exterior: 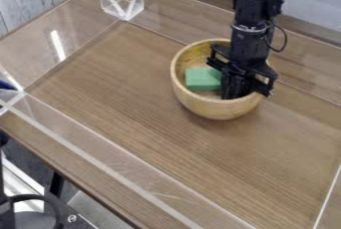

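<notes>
A round tan bowl [196, 105] sits on the wooden table with a green block [201, 79] inside it, at its left. My black gripper [248, 86] is down in the bowl's right side, beside the block, partly covering bowl and block. Its fingers look shut; whether anything is between them is hidden.
The wooden table [107, 143] is mostly clear on the left and front. A clear plastic V-shaped piece stands at the back left. A white wall edge runs behind the arm, and a black object sits at the lower left corner.
</notes>
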